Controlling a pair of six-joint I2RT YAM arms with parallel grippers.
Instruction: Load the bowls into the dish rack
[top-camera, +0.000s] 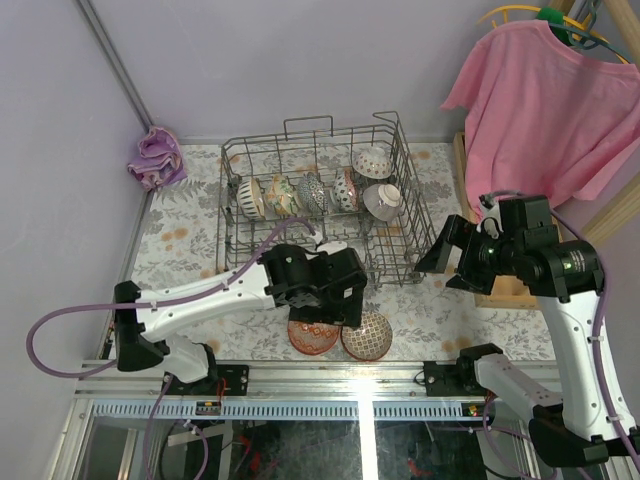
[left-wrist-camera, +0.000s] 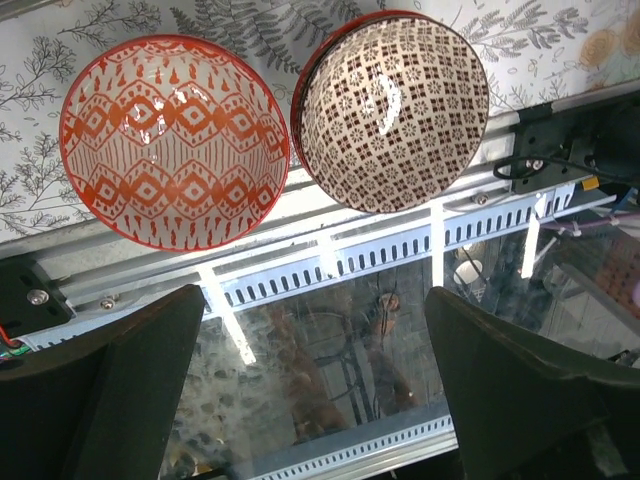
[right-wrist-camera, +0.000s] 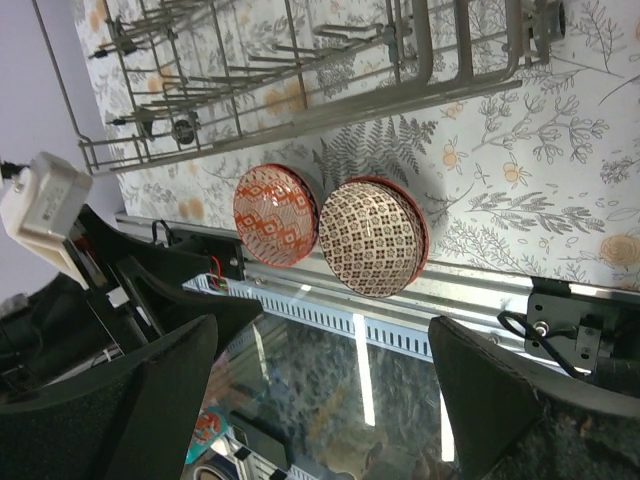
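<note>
Two patterned bowls lie on the table near its front edge: a red-and-white bowl (left-wrist-camera: 175, 140) on the left and a brown-dotted bowl (left-wrist-camera: 400, 115) touching or nearly touching it on the right. A reddish rim shows beneath the dotted one. My left gripper (top-camera: 322, 308) is over the red bowl, open, with nothing between its fingers. To the right of the dish rack (top-camera: 412, 265) my right gripper (top-camera: 449, 268) hangs open and empty. Several bowls stand in the rack, among them a striped bowl (top-camera: 251, 197) and a pale bowl (top-camera: 382, 202).
A wooden tray (top-camera: 507, 290) lies behind the right arm, under a hanging pink shirt (top-camera: 545, 100). At the back left sits a purple cloth (top-camera: 157, 158). A metal rail (top-camera: 300, 376) borders the table's front. Left of the rack the table is bare but for the purple cloth.
</note>
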